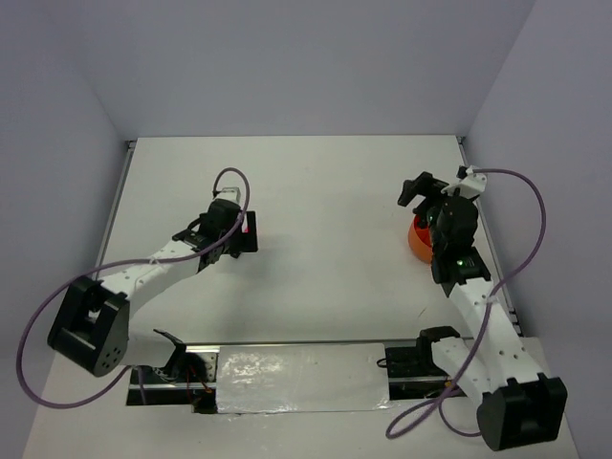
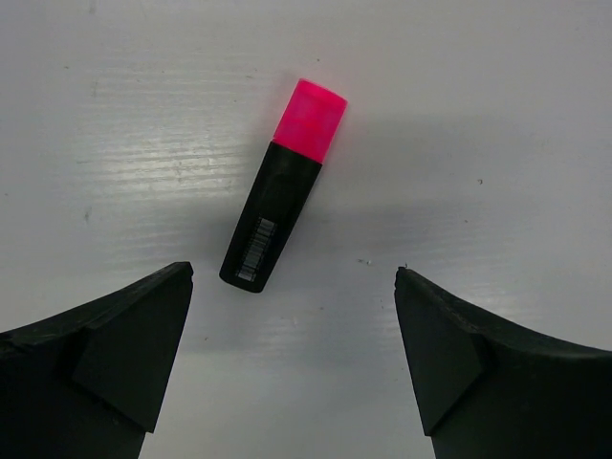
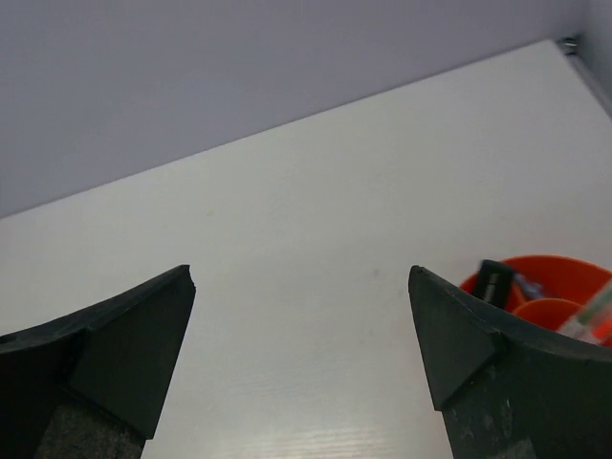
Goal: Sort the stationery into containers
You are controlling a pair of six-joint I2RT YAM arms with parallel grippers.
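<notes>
A highlighter with a black body and pink cap (image 2: 282,191) lies on the white table in the left wrist view. My left gripper (image 1: 239,232) is above it, open, its fingertips on either side of the marker's lower end in that view, with nothing held. An orange container (image 1: 420,245) at the right of the table holds several items, including a dark object (image 3: 492,283). My right gripper (image 1: 421,191) is open above and just left of it, nothing between its fingers.
The middle and back of the white table (image 1: 316,191) are clear. Grey walls enclose the back and both sides.
</notes>
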